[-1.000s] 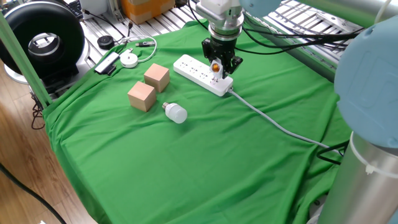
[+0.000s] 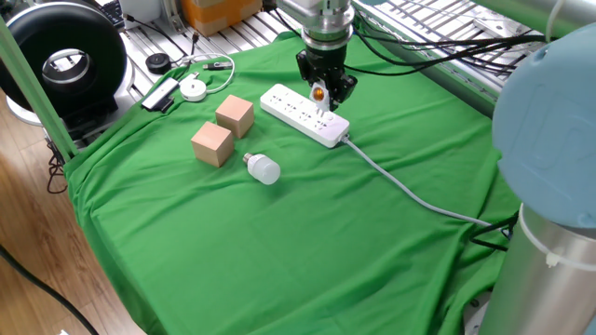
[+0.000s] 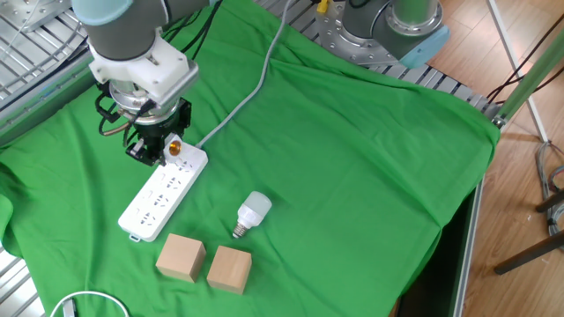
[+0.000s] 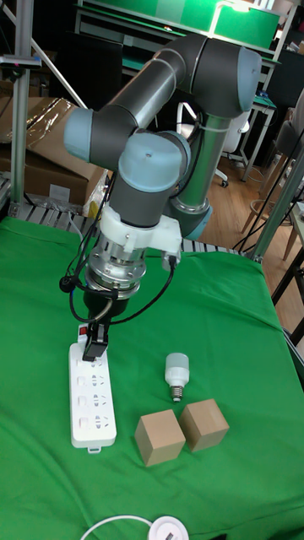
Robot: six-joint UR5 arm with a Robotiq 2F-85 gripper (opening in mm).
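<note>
A white power strip [image 2: 298,113] lies on the green cloth, its grey cable leaving from one end. Over that cable end is my black gripper [image 2: 323,91], pointing down. It is shut on a small white plug with an orange round centre [image 2: 318,95]. In exterior view 2 the plug [image 3: 174,148] shows beside the dark fingers, above the strip [image 3: 164,189]. Pale prongs seem to point down from it toward the strip; whether they touch a socket is not clear. In exterior view 3 the gripper [image 4: 95,347] hides part of the strip's far end.
Two wooden blocks [image 2: 212,144] and a white bulb [image 2: 265,169] lie beside the strip. A round white device with a cable [image 2: 193,88] rests near the cloth's back left edge. The front of the cloth [image 2: 242,251] is clear.
In exterior view 1 my gripper and the plug have moved slightly left and up along the strip. The strip's cable end has shifted a little; the blocks and bulb stay put.
</note>
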